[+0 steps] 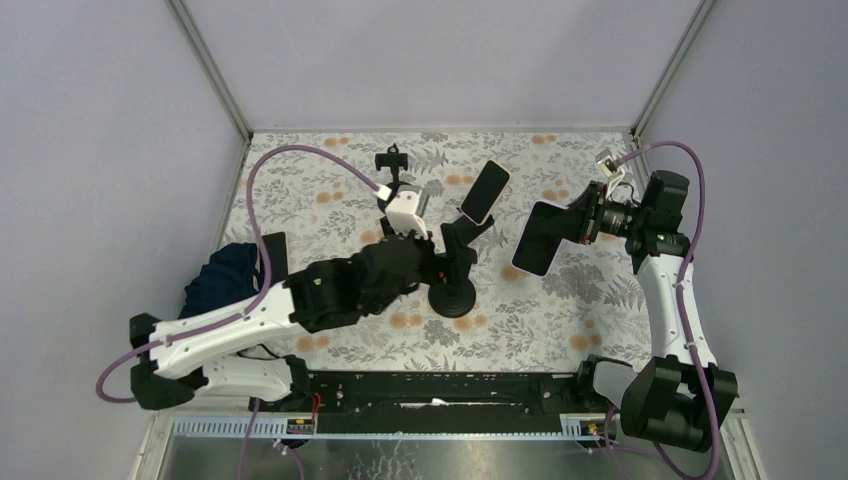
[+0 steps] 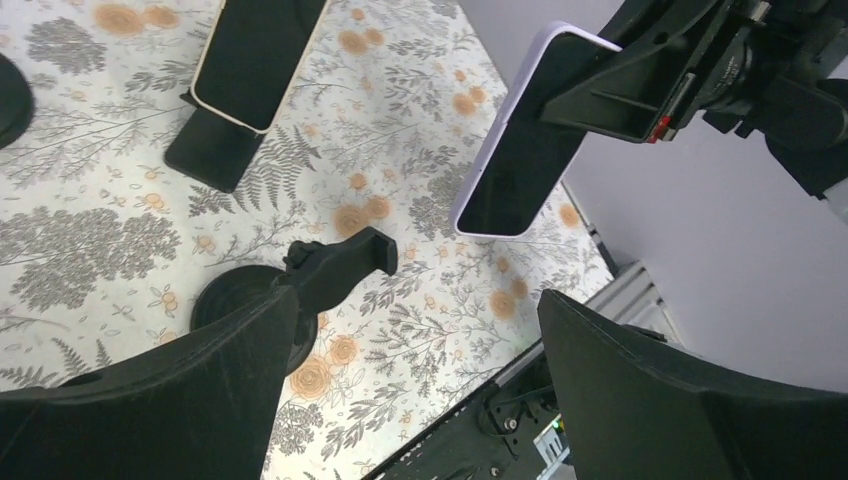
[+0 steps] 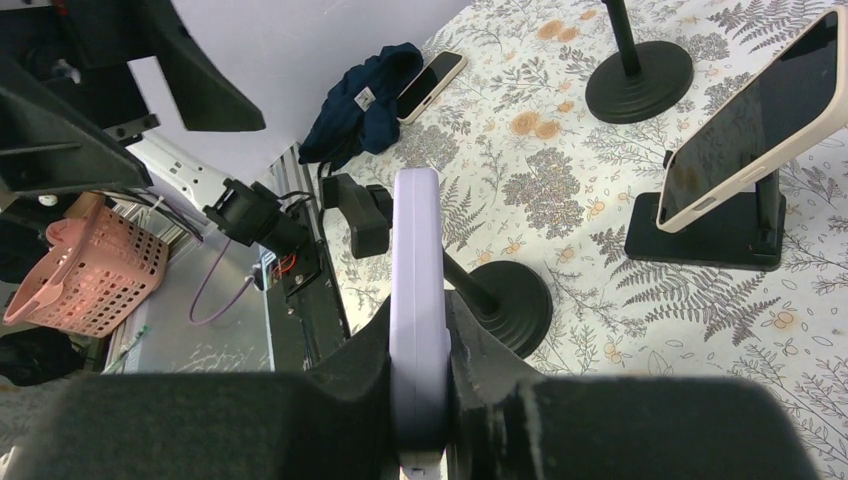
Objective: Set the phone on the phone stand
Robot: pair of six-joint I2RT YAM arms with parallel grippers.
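My right gripper (image 1: 583,215) is shut on a lilac-edged phone (image 1: 536,240), which fills the lower middle of the right wrist view as an edge-on strip (image 3: 418,260). My left gripper is open above a black round-based stand (image 1: 451,296), whose holder (image 2: 345,260) shows between and just beyond the fingers in the left wrist view. The held phone (image 2: 515,160) is to the right of that stand. A second phone (image 1: 485,190) rests tilted on a low stand (image 3: 700,245) behind it.
Another round-based stand (image 3: 638,85) stands at the back. A dark cloth (image 1: 215,290) and another phone (image 3: 430,85) lie at the left edge. The patterned table is fairly clear at the back right (image 1: 575,165).
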